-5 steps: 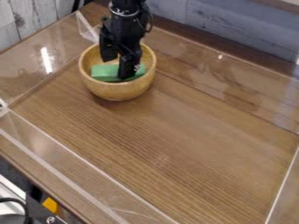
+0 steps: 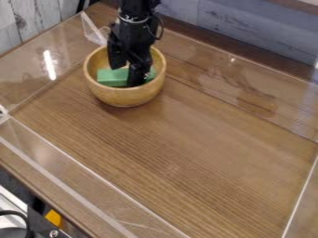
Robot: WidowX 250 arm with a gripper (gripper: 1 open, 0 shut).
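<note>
A round wooden bowl sits on the table in the upper left of the camera view, with a green block inside it. My dark gripper reaches down into the bowl over the green block, its lower parts among the bowl's contents. Whether its fingers are open or closed on the block is hard to tell, as they are dark and partly hidden.
The wooden table is clear to the right and in front. A pale wall panel runs along the back. A small yellow object lies below the table's left edge at the bottom.
The gripper has shifted slightly within the bowl, and the green block shows a little differently around it. The bowl stays in about the same place.
</note>
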